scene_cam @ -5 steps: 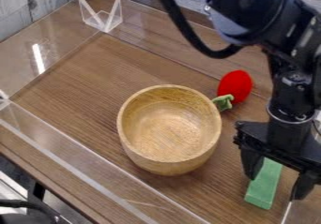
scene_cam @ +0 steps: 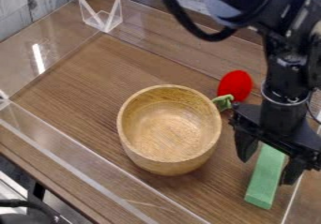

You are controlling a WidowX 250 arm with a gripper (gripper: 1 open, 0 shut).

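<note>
My black gripper (scene_cam: 266, 153) is at the right, open, its fingers over the upper end of a green block (scene_cam: 262, 185) lying on the wooden table. Whether they touch it I cannot tell. A wooden bowl (scene_cam: 168, 126) sits to the left of the gripper. Behind them lies a red object (scene_cam: 236, 83) with a small green part (scene_cam: 223, 101) below it, near the bowl's rim.
The wooden table (scene_cam: 88, 97) is clear to the left of the bowl. A clear plastic piece (scene_cam: 100, 14) stands at the back left. Cables hang at the lower left edge.
The gripper has risen toward the back, uncovering more of the green block. The bowl and red object are unmoved.
</note>
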